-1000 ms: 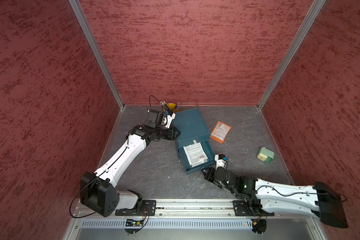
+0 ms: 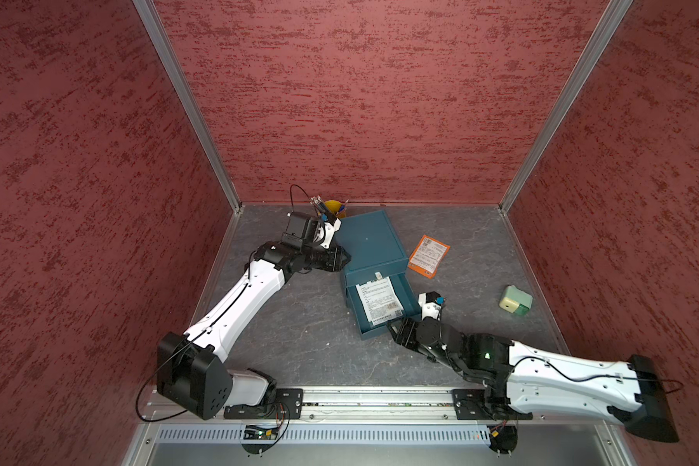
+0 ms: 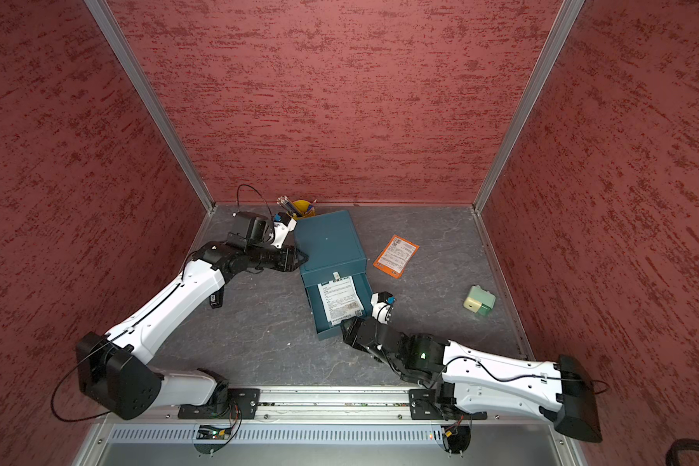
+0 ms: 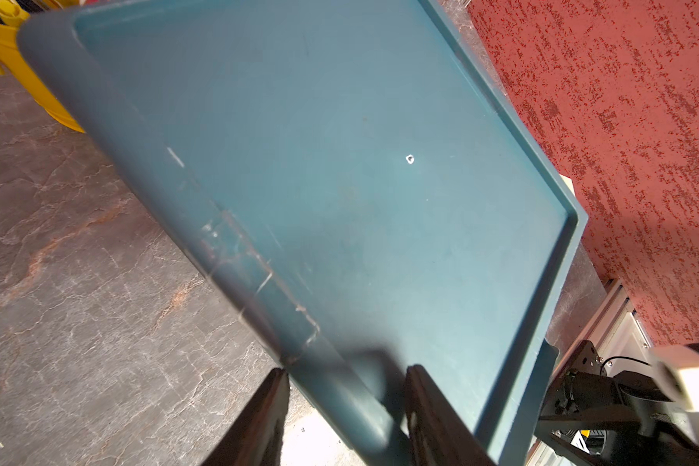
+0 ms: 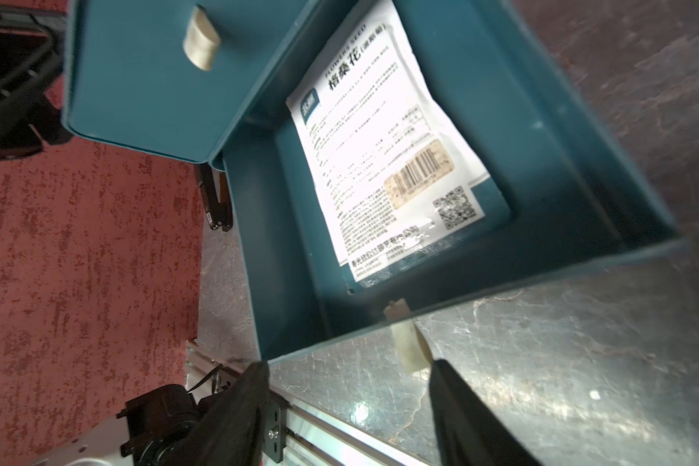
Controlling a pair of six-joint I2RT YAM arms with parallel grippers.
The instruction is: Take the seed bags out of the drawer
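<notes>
The blue drawer point(image 2: 372, 332) stands pulled out of its blue box point(image 3: 330, 240). A white printed seed bag point(image 5: 396, 155) lies flat inside it; a second edge shows beneath, but I cannot tell how many bags are stacked. Another seed bag, orange-edged point(image 2: 428, 256), rests on the table right of the box. My right gripper is open at the drawer's front right corner, nothing between its fingers. On the box's left side, my left gripper has its fingers apart with the box's edge in view between them; whether they touch it is unclear.
Behind the box's left corner stands a yellow cup point(image 3: 303, 207) with pens. A green and cream object point(image 2: 515, 300) sits far right. Between it and the orange-edged bag, the table is clear.
My right gripper has moved up at the drawer's front right corner. The left arm, the box and the bags look unmoved.
</notes>
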